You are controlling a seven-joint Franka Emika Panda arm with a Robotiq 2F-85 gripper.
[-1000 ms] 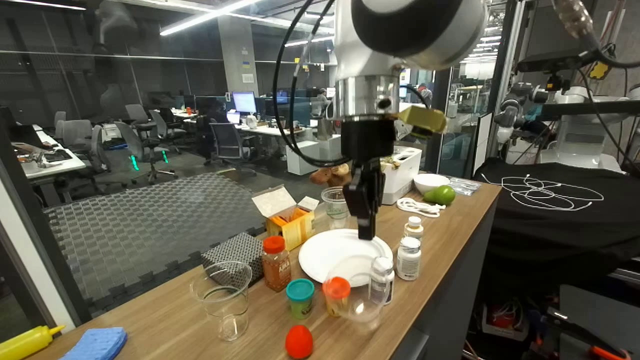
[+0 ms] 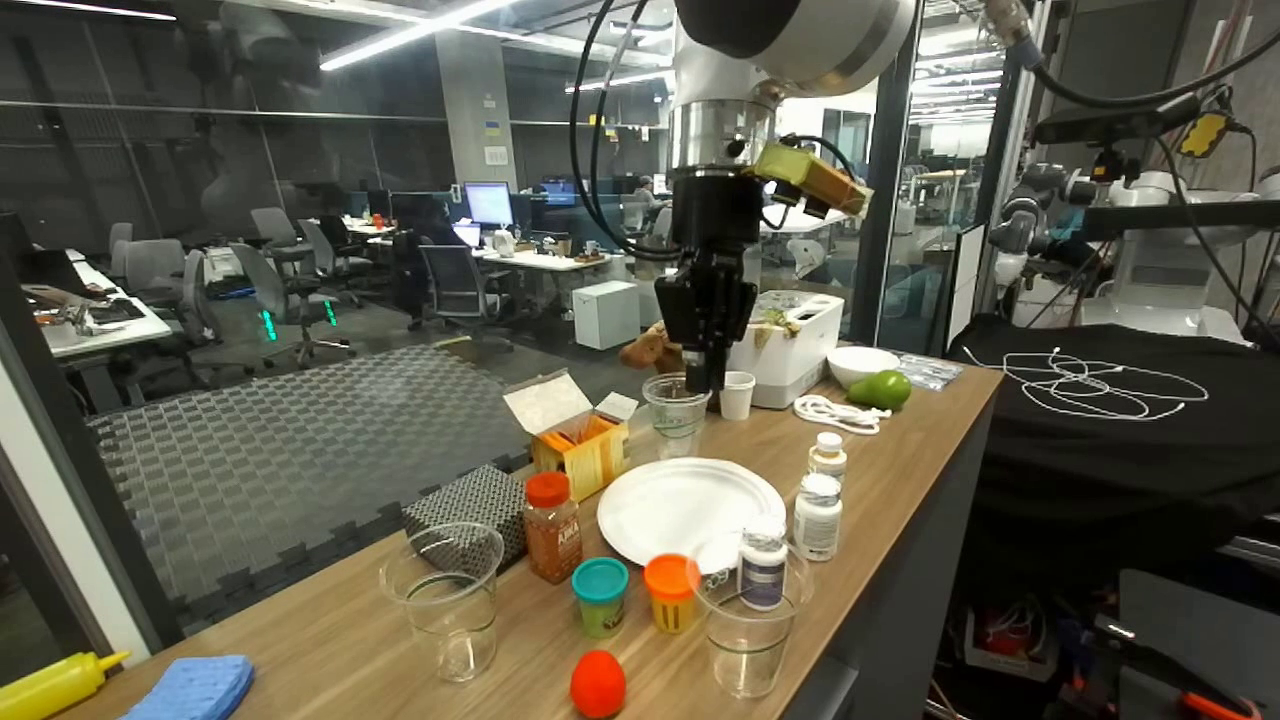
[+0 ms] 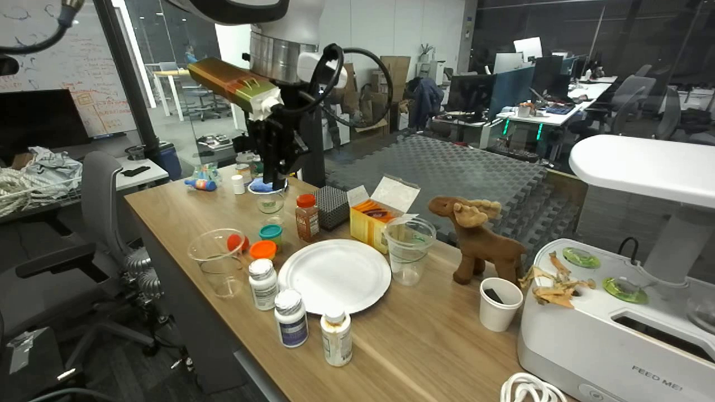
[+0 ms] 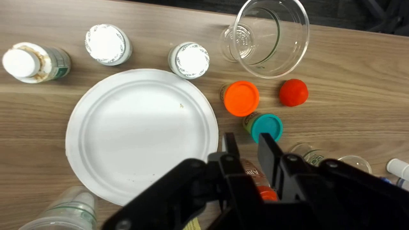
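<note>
My gripper (image 2: 705,370) hangs high over the table, its fingers pointing down. In the wrist view a gap shows between the two fingers, with nothing held; the red-capped shaker bottle (image 4: 256,174) seen through that gap stands on the table below. A clear plastic cup (image 2: 750,636) stands upright near the table edge, beside a white bottle (image 2: 763,564). The orange-lidded tub (image 4: 241,98), teal-lidded tub (image 4: 267,126) and red ball (image 4: 294,92) sit close to this cup. A white plate (image 4: 143,130) lies empty but for small crumbs.
Other clear cups (image 2: 456,618) (image 3: 409,251) stand near the far edge. An opened yellow box (image 3: 370,224), a brown toy moose (image 3: 486,241) and a paper cup (image 3: 499,305) are around the plate. Bare wood (image 3: 415,341) lies towards the white appliance (image 3: 590,348).
My gripper has risen and moved back from above the plate. The clear cup by the table edge looked blurred and tilted earlier; now it is upright and sharp.
</note>
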